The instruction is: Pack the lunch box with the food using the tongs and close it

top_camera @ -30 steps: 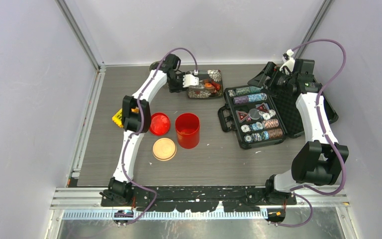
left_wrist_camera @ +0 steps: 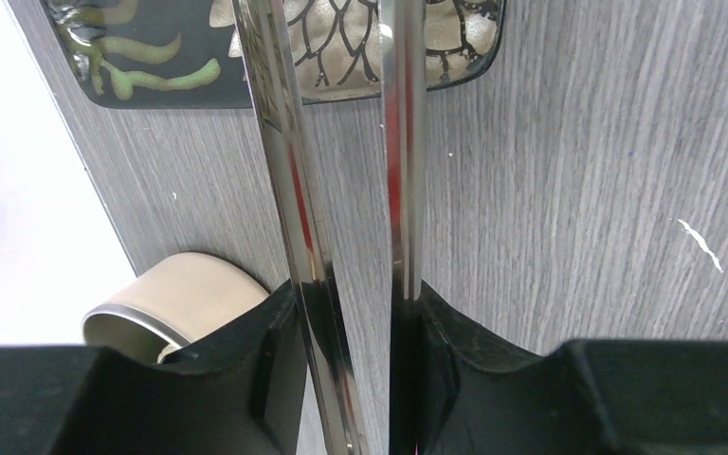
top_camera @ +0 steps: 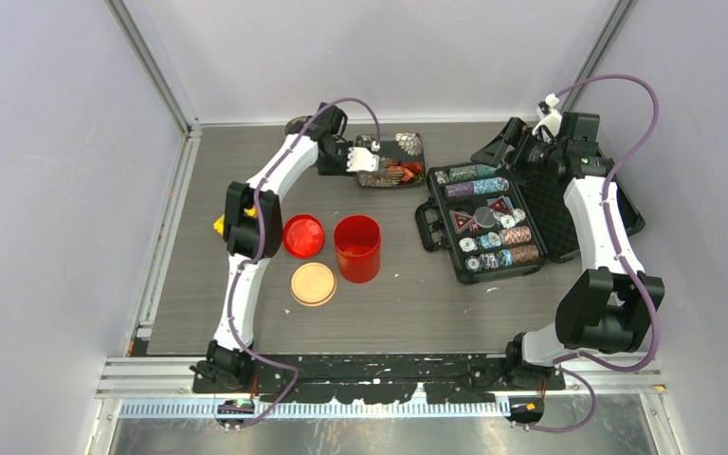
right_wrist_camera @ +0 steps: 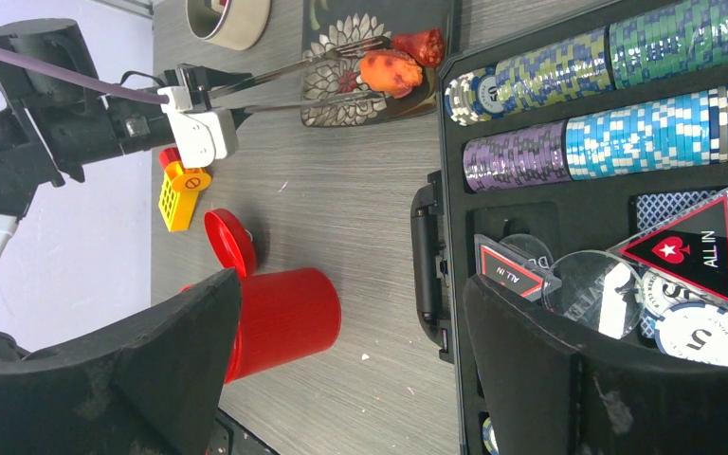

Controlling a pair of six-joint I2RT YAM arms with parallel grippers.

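A dark tray with a flower pattern [top_camera: 408, 147] lies at the back of the table. On it rest an orange food piece [right_wrist_camera: 389, 74] and a red piece [right_wrist_camera: 425, 45]. My left gripper [top_camera: 393, 172] reaches over the tray, its long metal fingers [left_wrist_camera: 404, 171] parted, tips close around the orange piece; whether they touch it I cannot tell. Those tips lie beyond the left wrist view. The red cylindrical container [top_camera: 356, 248] stands uncovered mid-table, with a round red lid [top_camera: 303, 236] and beige discs [top_camera: 313, 283] beside it. Over the chip case, my right gripper [top_camera: 498, 147] is open and empty.
An open black case of poker chips [top_camera: 488, 223] takes up the right side. A beige cup [left_wrist_camera: 194, 299] stands upright left of the tray. Yellow blocks [right_wrist_camera: 178, 201] sit left of the red lid. Bare table surrounds the front of the container.
The left gripper drew back slightly left. The orange piece appears slightly nearer the tray's front edge than a second ago. My right arm has stayed still.
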